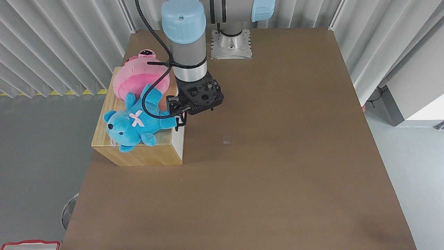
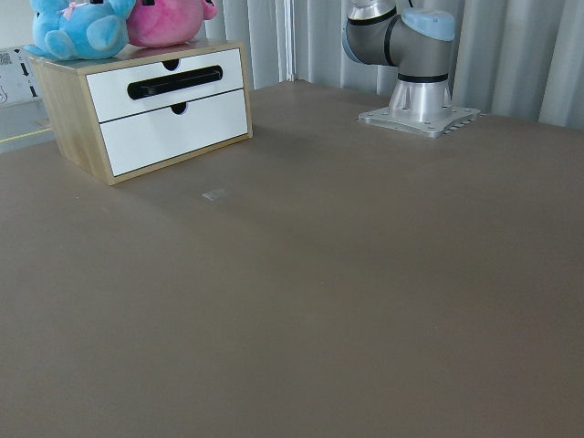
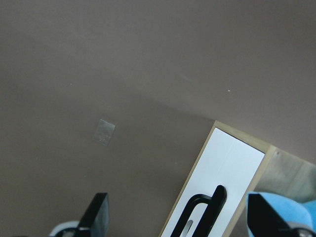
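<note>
A blue plush bear (image 1: 123, 129) and a pink plush toy (image 1: 137, 75) sit on top of a wooden two-drawer cabinet (image 2: 71, 109) with white fronts and one black handle, on the upper drawer. My gripper (image 1: 193, 98) is above the cabinet's right side, high beside the toys. In the wrist view my gripper has its fingers wide apart, with the upper drawer's black handle (image 3: 213, 207) below between them, apparently not held. The left view does not show the gripper.
The brown table (image 1: 291, 158) is clear to the right of and in front of the cabinet. The arm's base (image 2: 420, 117) stands at the back.
</note>
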